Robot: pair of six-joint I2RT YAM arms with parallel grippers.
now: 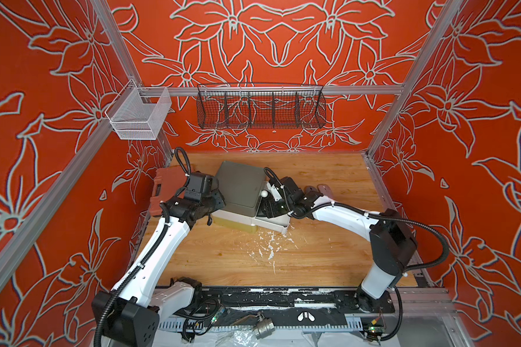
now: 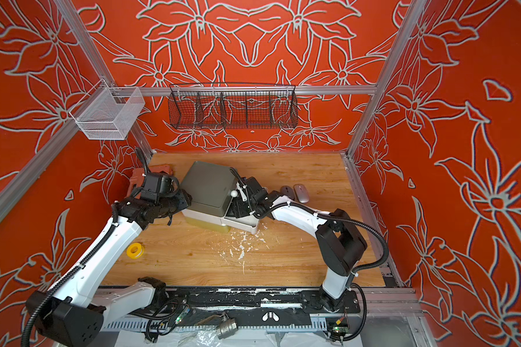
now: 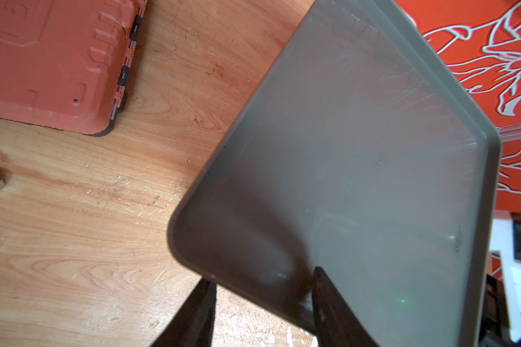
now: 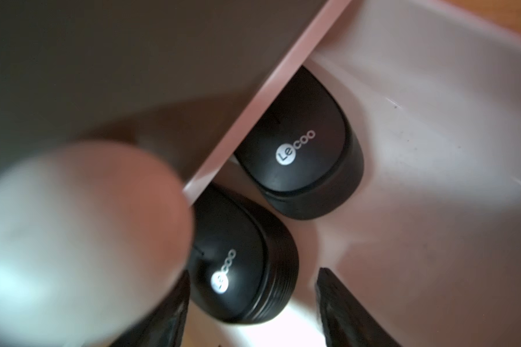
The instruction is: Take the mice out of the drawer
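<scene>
The grey-topped drawer unit (image 1: 237, 182) has its white drawer (image 4: 434, 202) pulled out to the right. Inside, two black Lecoo mice (image 4: 298, 153) (image 4: 225, 260) lie partly beside the unit's edge and white knob (image 4: 86, 231). My right gripper is open over the drawer, its fingertips around the lower mouse's near end, apparently not closed on it. My left gripper is open at the corner of the grey top, one finger on each side of its raised rim.
Two mice (image 2: 301, 193) lie on the table right of the unit. A red case (image 3: 46, 63) is at the left, a yellow tape roll (image 2: 135, 250) at front left. Wire baskets (image 1: 260, 107) hang behind. White scraps are scattered on the front table.
</scene>
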